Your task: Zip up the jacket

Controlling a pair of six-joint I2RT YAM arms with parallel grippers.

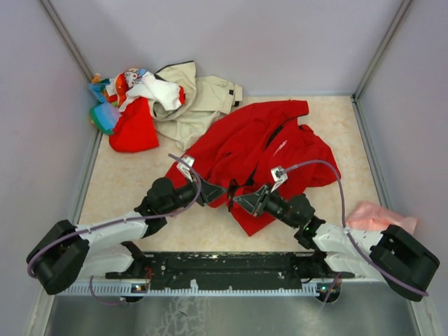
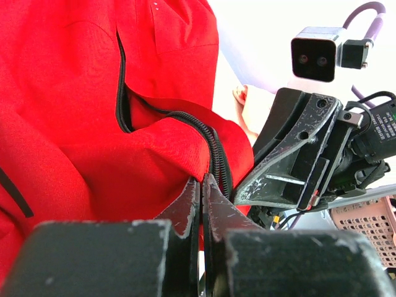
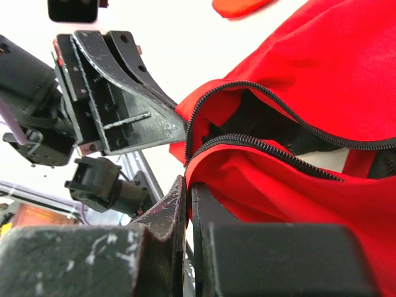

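Observation:
The red jacket (image 1: 280, 154) lies spread with its front partly open. My left gripper is shut at the lower end of a black zipper (image 2: 215, 154) where it meets red fabric; whether anything is pinched between its fingers is unclear. My right gripper is shut too, its tips at the bottom of the near zipper edge (image 3: 266, 148), with what is between them hard to tell. In the top view the two grippers face each other closely at the jacket's lower front, the zipper ends between them.
Folded beige cloth (image 1: 196, 105) and a pile of colourful clothes (image 1: 133, 119) lie at the back left. A pink cloth (image 1: 374, 217) is at the right. Bare table shows in front of the jacket and along both sides.

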